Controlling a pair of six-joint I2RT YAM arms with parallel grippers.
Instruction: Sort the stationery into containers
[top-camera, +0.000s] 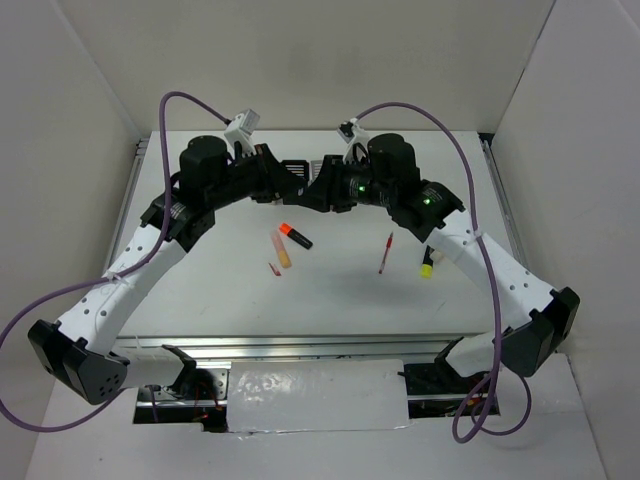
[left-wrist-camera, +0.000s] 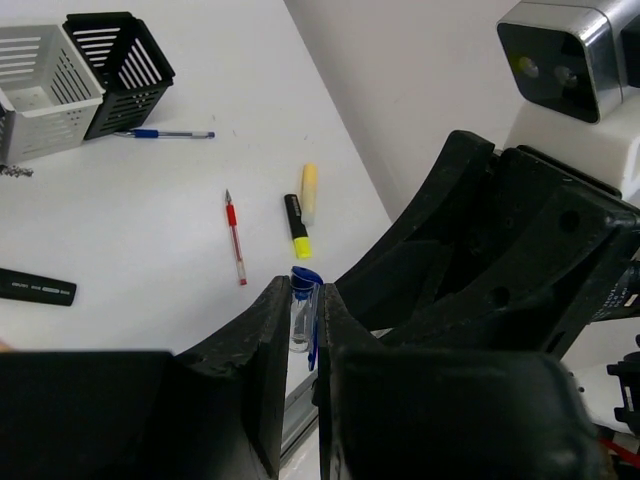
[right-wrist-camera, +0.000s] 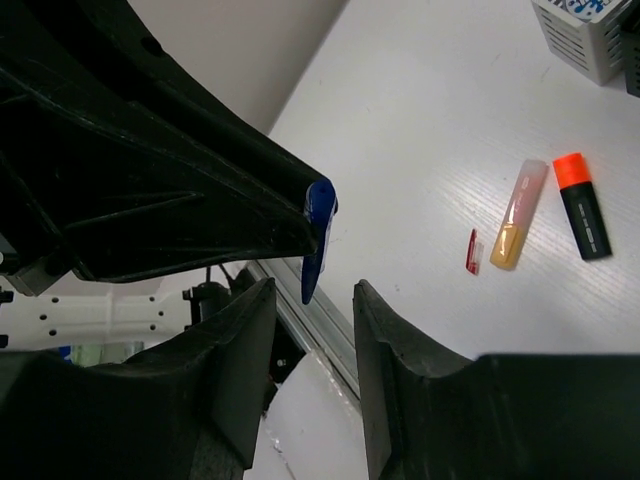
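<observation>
My left gripper is shut on a clear pen cap with a blue end (left-wrist-camera: 305, 283) and clip, whose blue part (right-wrist-camera: 318, 240) sticks out from its fingertips toward my right gripper. Held apart, the fingers of my right gripper stand either side of that end in its own wrist view; I cannot tell whether they touch it. From above, the two grippers meet over the table, hiding the pen cap. Behind them are a black basket (top-camera: 295, 167) and a grey-white basket (left-wrist-camera: 60, 125); a second black basket (left-wrist-camera: 125, 75) shows in the left wrist view.
A blue pen (left-wrist-camera: 175, 134) lies against the black basket. Loose on the table are a red pen (top-camera: 386, 253), a yellow-capped highlighter (top-camera: 427, 262), a yellow stick (left-wrist-camera: 308, 195), an orange-capped marker (right-wrist-camera: 583, 205), a clear-and-orange tube (right-wrist-camera: 520, 215) and a small red piece (right-wrist-camera: 473, 250). The front is clear.
</observation>
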